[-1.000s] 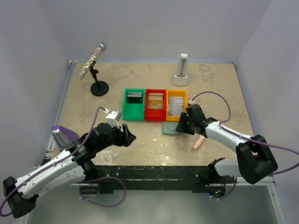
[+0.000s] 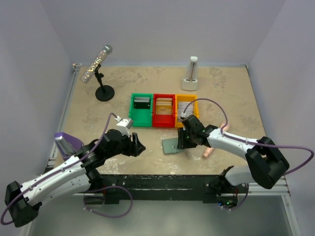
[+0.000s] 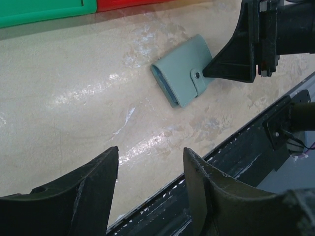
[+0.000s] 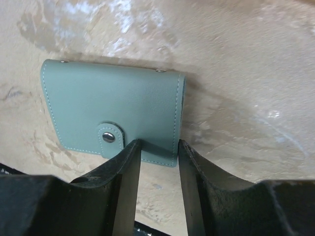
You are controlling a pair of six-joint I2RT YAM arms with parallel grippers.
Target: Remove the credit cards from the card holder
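Note:
A flat grey-green card holder (image 2: 170, 146) with a snapped strap lies near the middle front of the table. My right gripper is shut on its corner beside the strap; one edge of the holder passes between the fingers. In the left wrist view, the holder (image 3: 183, 69) shows a dark opening along its near-left edge. No credit card can be made out inside it. My left gripper (image 2: 138, 144) hovers to the left of the holder, apart from it, its fingers spread with only bare table showing between them.
Behind the holder stand a green bin (image 2: 141, 120), a red bin (image 2: 163, 121) and a yellow bin (image 2: 195, 110), side by side with contents. A pinkish stick (image 2: 209, 151) lies right of the right gripper. Table is clear between the grippers except for the card holder.
My right gripper has moved left and toward the table's front edge, and the card holder has come along with it, away from the bins. The left arm has shifted only slightly.

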